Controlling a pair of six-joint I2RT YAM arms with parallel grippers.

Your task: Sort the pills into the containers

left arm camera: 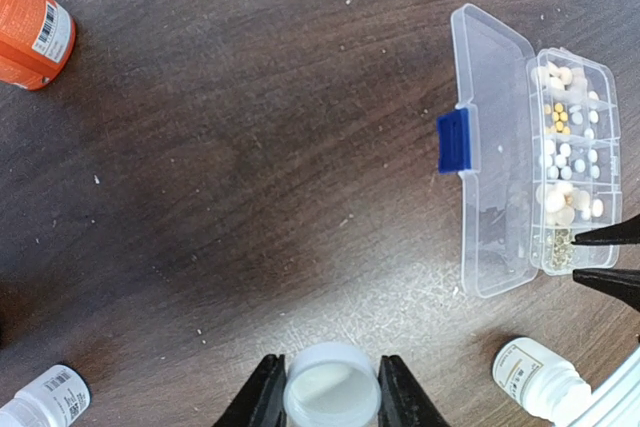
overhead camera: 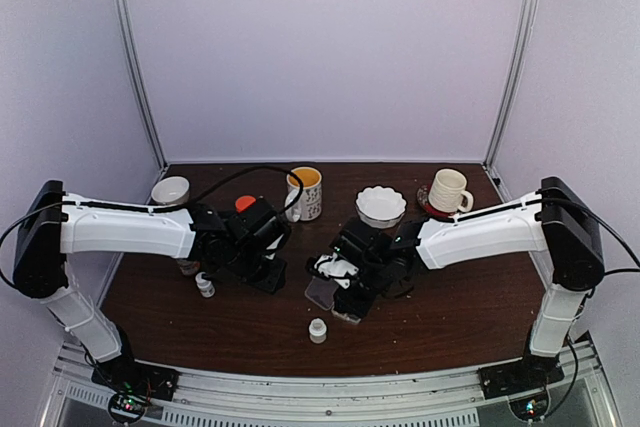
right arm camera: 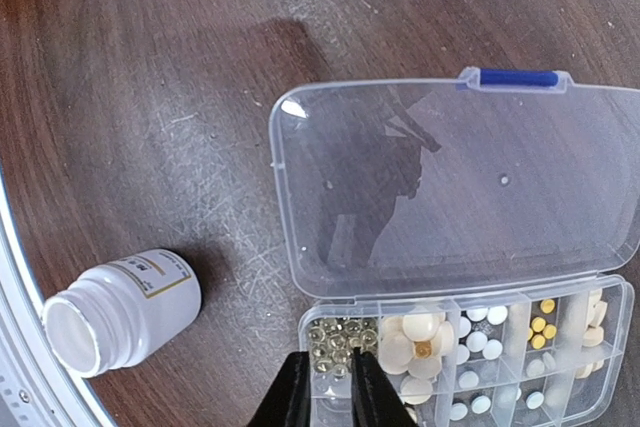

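Note:
A clear pill organizer (right arm camera: 466,354) lies with its lid (right arm camera: 470,187) open, its compartments holding white, cream and yellow pills and, at one end, greenish-gold capsules (right arm camera: 342,337). My right gripper stands part open over that end compartment, its tips close to the capsules; no pill shows clearly between them. My left gripper is shut on a white round bottle (left arm camera: 332,392) cap. An uncapped-looking white bottle (right arm camera: 125,312) stands on the table beside the organizer. In the top view the right arm hides most of the compartments.
Another white bottle (left arm camera: 45,397) and an orange bottle (left arm camera: 35,32) stand on the left side. Toward the back are a patterned mug (overhead camera: 310,192), a white scalloped bowl (overhead camera: 381,205) and a cream mug on a red coaster. Front right of the table is bare.

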